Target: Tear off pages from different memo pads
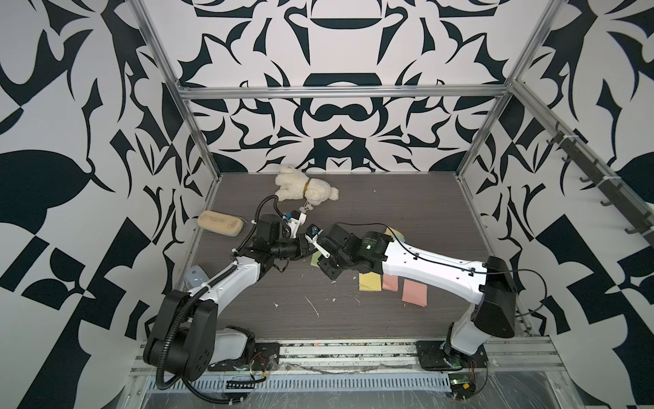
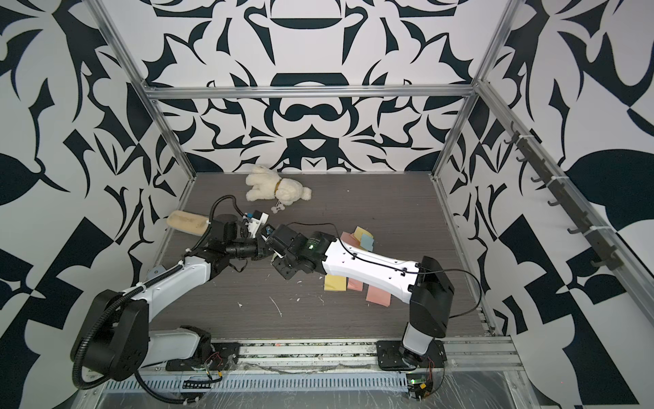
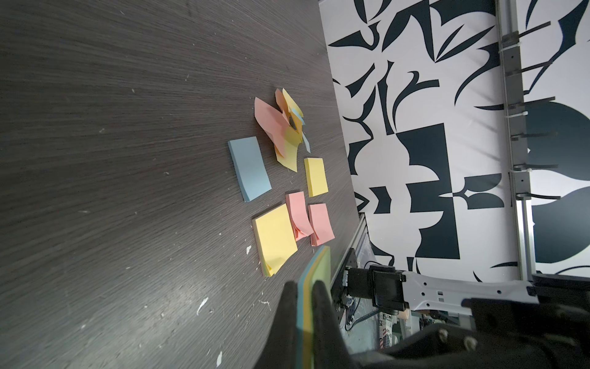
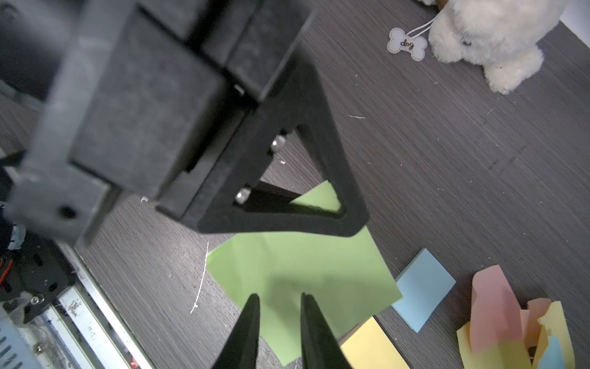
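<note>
A thin pad of green, yellow and blue sheets is gripped by my left gripper, which is shut. From the right wrist view, its green face spreads out below the left finger. My right gripper is partly open in front of that green face, a gap showing between its tips; contact with the sheet cannot be told. On the table lie a blue pad, a large yellow pad, a small yellow pad and two pink pads.
A loose pile of pink, yellow and blue sheets sits beyond the blue pad. Toward the back is a white plush dog; a tan oblong object is at the left edge. The back right of the table is bare.
</note>
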